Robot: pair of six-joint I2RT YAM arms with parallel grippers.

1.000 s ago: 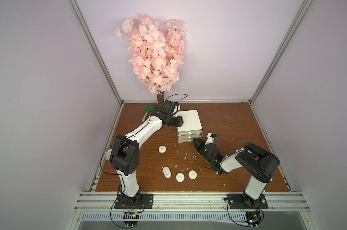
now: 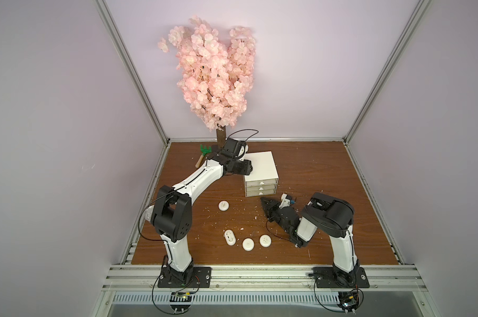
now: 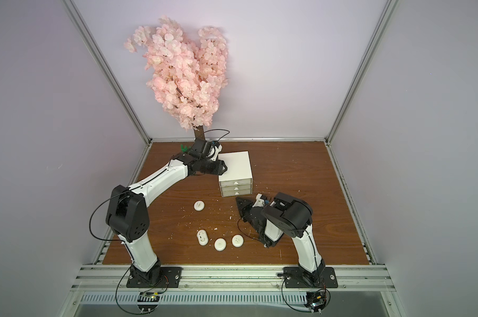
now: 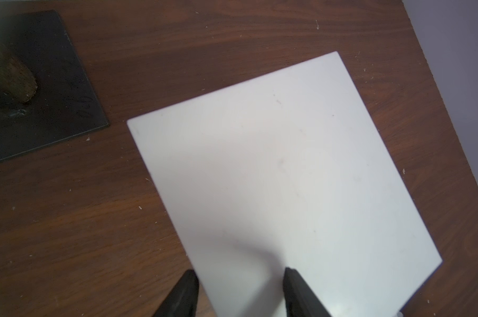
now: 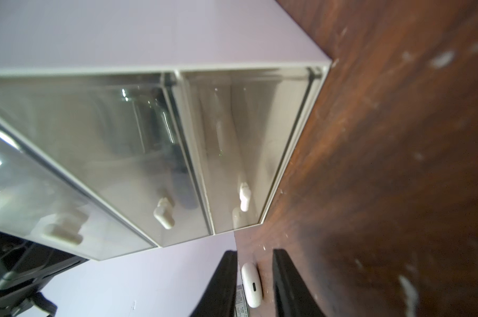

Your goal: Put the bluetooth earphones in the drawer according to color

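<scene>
My left gripper (image 2: 246,168) is at the top left edge of the white drawer box (image 2: 262,163), shut on it; its fingertips show against the lid (image 4: 281,179) in the left wrist view. My right gripper is open, low in front of the box; the three drawer fronts with small white knobs (image 5: 244,195) are closed. White earphone cases lie on the table: a round one (image 2: 223,205), an oblong one (image 2: 229,237), and two more round ones (image 2: 247,244) (image 2: 265,240) near the front.
A blossom tree (image 2: 215,79) on a black base stands behind the box, with a small green rake (image 2: 204,150) beside it. The right rear of the table (image 2: 318,163) is clear.
My right gripper has drawn down and back from the drawer fronts, its arm folding leftward. The left arm and the box look unmoved.
</scene>
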